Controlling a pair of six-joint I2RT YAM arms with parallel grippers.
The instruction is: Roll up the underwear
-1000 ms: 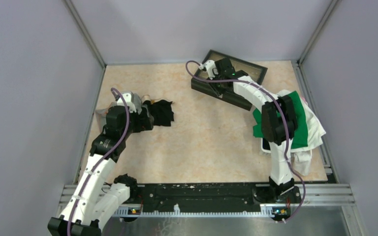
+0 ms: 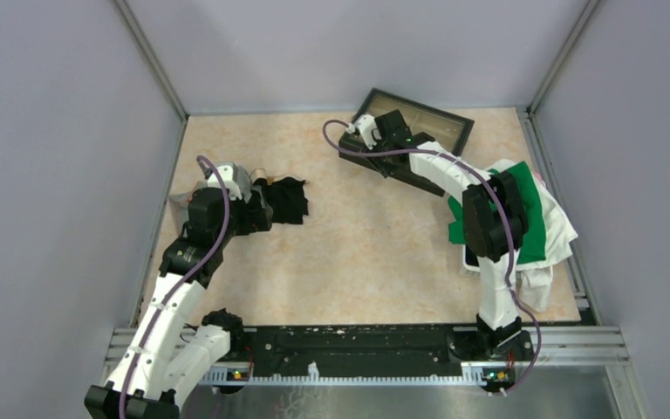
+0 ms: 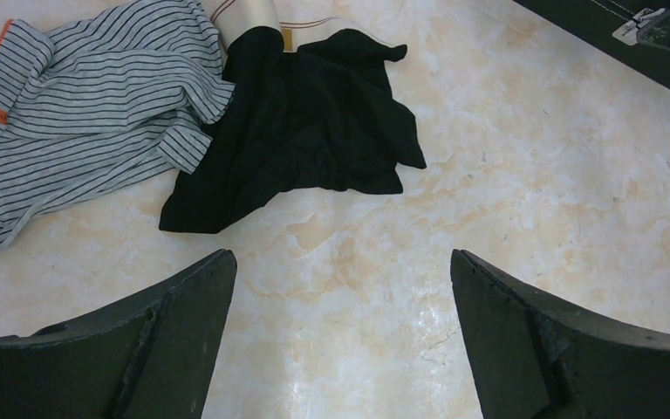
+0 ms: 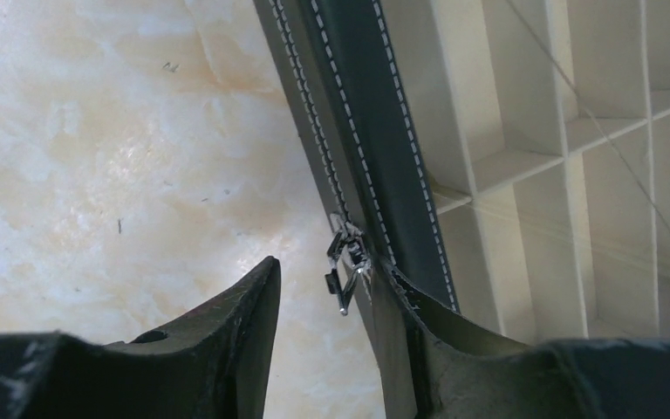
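Observation:
Black underwear [image 2: 288, 202] [image 3: 314, 131] and striped grey fabric [image 3: 96, 131] lie on the left side of the table, with a beige piece behind. Over them my left gripper hangs open with nothing between its fingers. My right gripper is at the front side of a dark organiser box [image 2: 427, 122], part open around a metal clasp [image 4: 349, 257] on its front; whether the fingers touch the clasp I cannot tell. The box's cream compartments [image 4: 523, 227] show in the right wrist view.
A pile of green cloth [image 2: 530, 218] and white cloth [image 2: 558, 236] over a white container lies at the right, beneath my right arm. The table's middle and front are clear.
My right gripper has moved slightly toward the front of the table at the box's front side. The left arm and the fabrics are unchanged.

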